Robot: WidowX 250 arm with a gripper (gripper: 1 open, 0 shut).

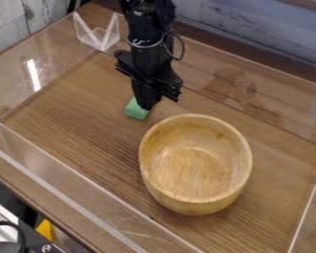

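Observation:
My black gripper [147, 97] points down over the middle of the wooden table, its tip just above and right of a small green block [137, 110] lying on the wood. The fingertips are dark and small, so whether anything is between them is hard to make out; the block shows largely uncovered below them. A large pale wooden bowl [194, 163] fills the lower right of the table, below the gripper.
Bare table [62, 119] spreads to the left and to the upper right. Clear plastic pieces stand along the left edge, and a raised wall runs along the back.

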